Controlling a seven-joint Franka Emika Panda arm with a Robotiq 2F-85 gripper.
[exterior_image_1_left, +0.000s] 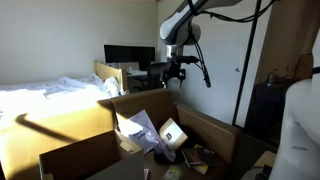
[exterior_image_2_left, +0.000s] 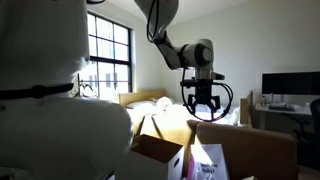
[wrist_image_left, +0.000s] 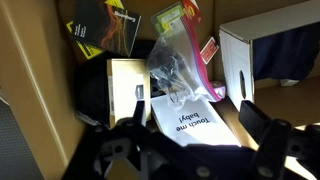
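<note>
My gripper hangs above a large open cardboard container, its dark fingers spread wide with nothing between them. In exterior view 1 the gripper (exterior_image_1_left: 176, 74) is well above the contents. Below it in the wrist view are a clear zip bag (wrist_image_left: 178, 62) with a pink seal, a white "Touch me baby!" box (wrist_image_left: 190, 120) partly under the bag, and a cream-coloured box (wrist_image_left: 129, 86). A dark booklet (wrist_image_left: 106, 24) lies near the upper left. An upright white box (wrist_image_left: 236, 66) stands right of the bag. The fingers and gripper body hide the lower part of the view.
Cardboard walls (exterior_image_1_left: 68, 124) surround the items, and a smaller open carton (exterior_image_1_left: 92, 160) stands at the near left. Farther back are a bed (exterior_image_1_left: 50, 96), and a desk with a monitor (exterior_image_2_left: 288, 84). Free air surrounds the gripper.
</note>
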